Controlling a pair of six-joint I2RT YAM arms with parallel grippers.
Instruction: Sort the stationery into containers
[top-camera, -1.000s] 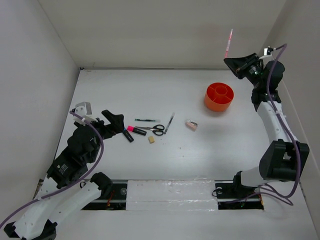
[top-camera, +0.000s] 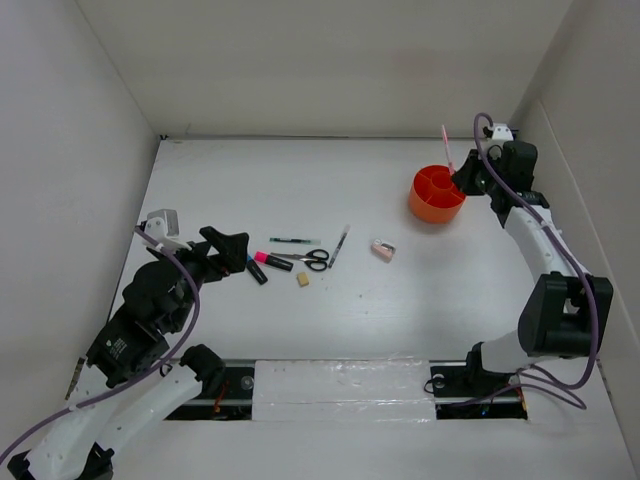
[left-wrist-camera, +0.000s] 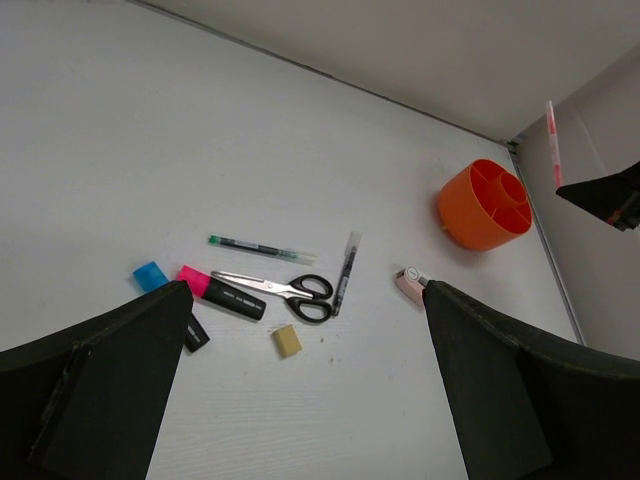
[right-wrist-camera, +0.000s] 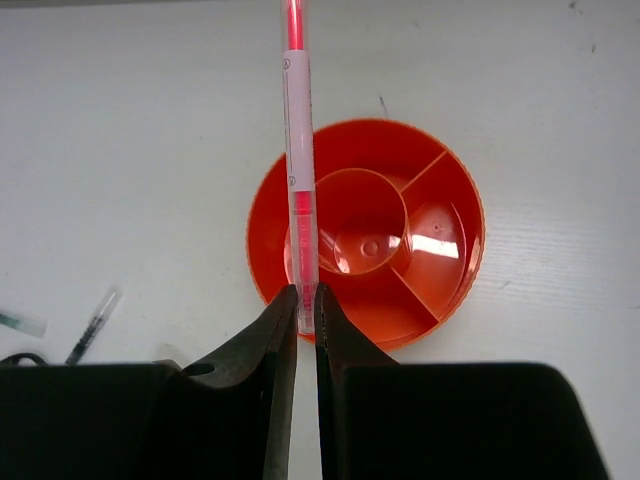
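My right gripper is shut on the lower end of a pink pen (right-wrist-camera: 300, 130), which sticks up from the fingertips. It hangs over the orange divided holder (top-camera: 433, 210), whose compartments look empty in the right wrist view. At the left of the table my left gripper (top-camera: 240, 250) stands open, nothing between its fingers. Near it lie a pink-capped marker (left-wrist-camera: 222, 292), a blue-capped marker (left-wrist-camera: 151, 277), scissors (left-wrist-camera: 290, 290), a green-ended pen (left-wrist-camera: 262, 248), a dark pen (left-wrist-camera: 346, 272) and a small yellowish block (left-wrist-camera: 287, 341). A pale pink-and-white box-like item (top-camera: 383, 249) lies nearer the holder.
Walls enclose the table at the back (top-camera: 330, 70) and sides. Bare table (top-camera: 250, 185) lies behind the stationery and in front of it. A clear plastic sheet (top-camera: 340, 390) covers the front edge between the arm bases.
My right gripper has come down and toward the holder with the pink pen, which now leans the other way in the top view. The left arm has shifted slightly, and the table items look unchanged.
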